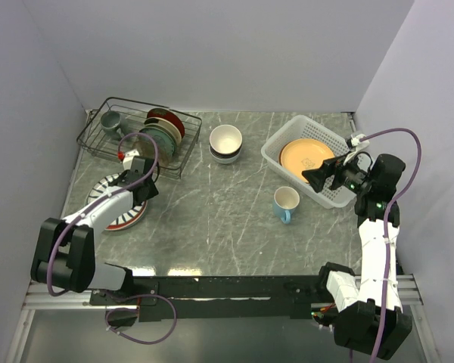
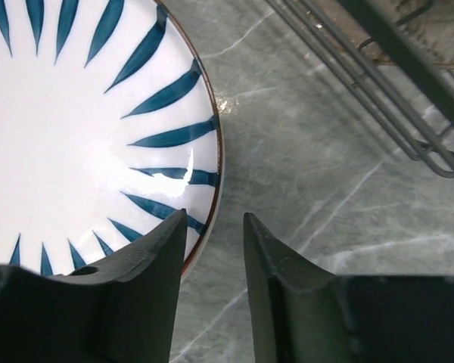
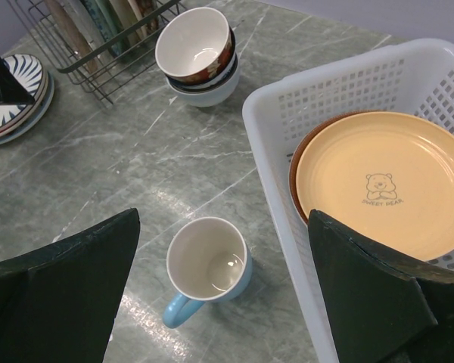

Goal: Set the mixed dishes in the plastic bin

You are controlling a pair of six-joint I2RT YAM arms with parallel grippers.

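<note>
A white plate with blue stripes (image 2: 76,136) tops a stack at the table's left, below the wire rack (image 1: 106,151). My left gripper is at that plate's right edge, part open, one finger over the rim, nothing held. The plastic bin (image 3: 276,174) at the right holds an orange plate (image 3: 378,174) over a brown one. My right gripper is open, empty, over the bin's right side. A white-and-blue mug (image 1: 285,203) stands left of the bin; stacked bowls (image 1: 226,142) stand at the back middle.
The rack holds several upright plates and a grey-green mug (image 1: 112,122). The marble table is clear in the middle and front. Walls bound both sides and the back.
</note>
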